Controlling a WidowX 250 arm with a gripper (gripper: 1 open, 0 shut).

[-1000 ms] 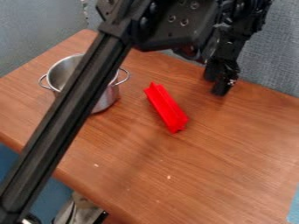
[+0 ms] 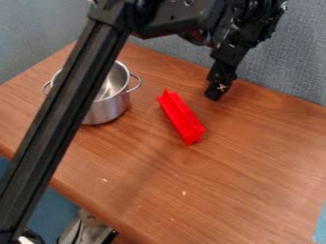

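My black gripper (image 2: 218,88) hangs at the top right, low over the wooden table (image 2: 230,181); its fingers are dark and small, so I cannot tell how they stand or whether anything is between them. A red elongated block (image 2: 181,117) lies on the table below and left of the gripper, apart from it. A steel two-handled pot (image 2: 112,105) stands on the left, partly hidden behind my long black arm.
A grey padded wall (image 2: 288,67) runs behind the table. The right and front parts of the tabletop are clear. Blue floor shows past the lower left edge, with cables and hardware at the bottom.
My gripper and the upper arm have moved left, nearer the red block. The block and pot have not visibly moved.
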